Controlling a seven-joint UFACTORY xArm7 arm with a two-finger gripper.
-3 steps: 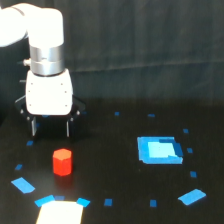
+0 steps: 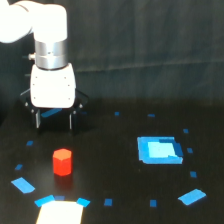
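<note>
A red six-sided block (image 2: 62, 162) stands on the dark table at the left. Behind and above it hangs my gripper (image 2: 55, 122), its dark fingers spread apart at either side below the white hand. Nothing shows between them. To the right lies a blue square tray (image 2: 145, 157) with a pale inner square (image 2: 161, 150); no block is visible in it.
A cream-coloured square object (image 2: 60, 212) is cut off by the bottom edge in front of the red block. Light-blue flat strips (image 2: 192, 197) and small blue marks dot the table. The surface between block and tray looks clear.
The arm and gripper have shifted slightly to the right and up in the view. The red block and the blue tray have stayed where they were.
</note>
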